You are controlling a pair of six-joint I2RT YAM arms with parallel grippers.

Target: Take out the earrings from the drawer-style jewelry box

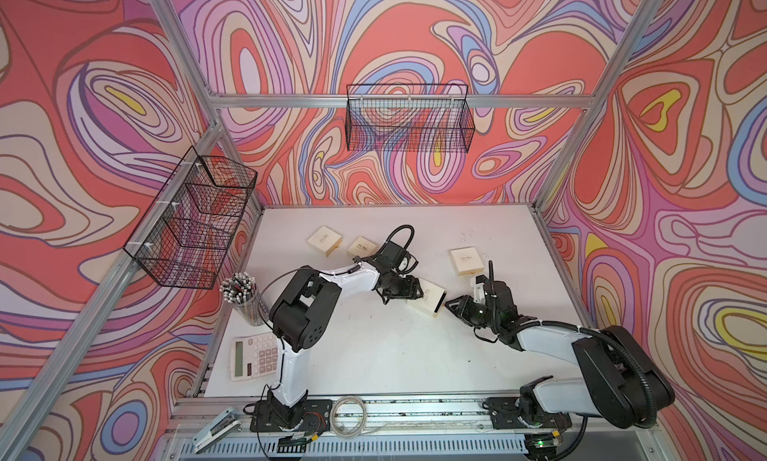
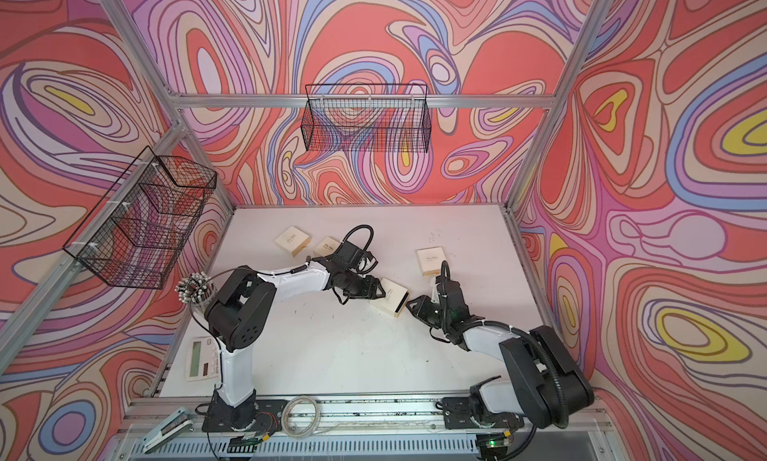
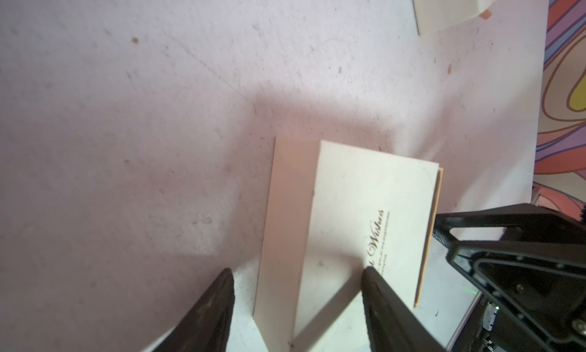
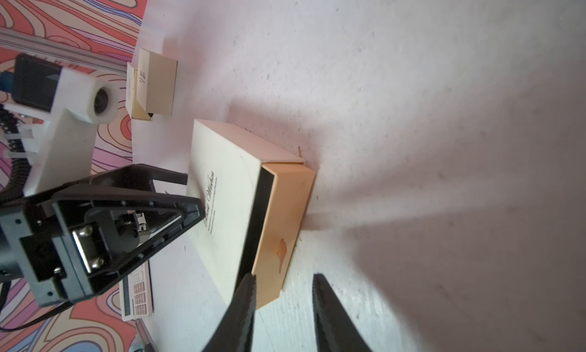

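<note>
A cream drawer-style jewelry box (image 1: 430,296) lies between my two grippers near the middle of the table. Its printed lid (image 3: 382,199) faces up. In the right wrist view its drawer front (image 4: 284,224) sits slightly out of the sleeve, leaving a narrow dark gap along the top. My left gripper is part open, its fingers astride the box's near side. My right gripper is part open beside the drawer front, with nothing between its fingers. No earrings are visible; the box's inside is hidden.
Other cream boxes stand farther back: one at the back right (image 1: 466,260), one at the back left (image 1: 324,239) and one behind my left arm (image 1: 362,247). A calculator (image 1: 254,356) and a cup of pens (image 1: 249,301) occupy the left edge. The table's front middle is clear.
</note>
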